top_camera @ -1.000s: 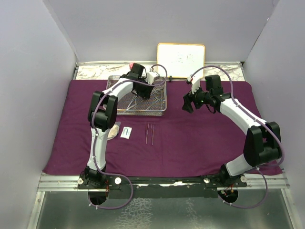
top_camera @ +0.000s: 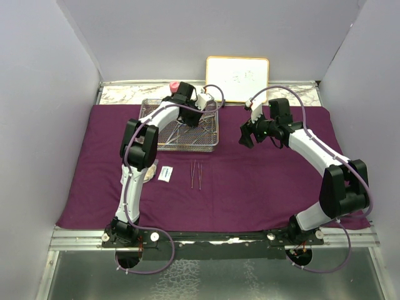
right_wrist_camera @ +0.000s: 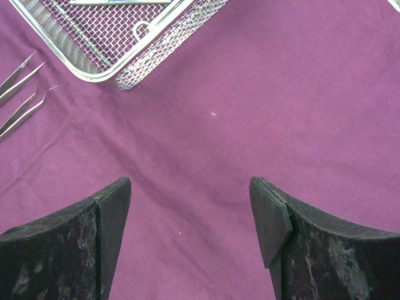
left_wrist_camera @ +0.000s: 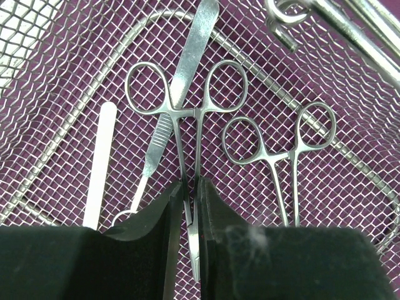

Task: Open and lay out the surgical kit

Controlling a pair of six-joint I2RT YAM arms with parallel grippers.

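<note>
The wire mesh tray (top_camera: 213, 140) holds instruments. In the left wrist view my left gripper is down among them, its fingertips at the shanks of the long scissor-like clamp (left_wrist_camera: 177, 112); its fingers look nearly closed, but whether they grip is unclear. A smaller clamp (left_wrist_camera: 273, 156) lies to the right, a scalpel handle (left_wrist_camera: 194, 47) beneath the long clamp, a white stick (left_wrist_camera: 100, 162) to the left. My right gripper is open over bare purple cloth, right of the tray.
Two tweezers (top_camera: 200, 178), a white packet (top_camera: 165, 174) and a bag (top_camera: 150, 172) lie in front of the tray. A white board (top_camera: 237, 75) stands at the back. The cloth (top_camera: 262, 194) is clear at front right.
My left arm and gripper have shifted slightly to the right over the tray since a second ago. The right arm has not moved.
</note>
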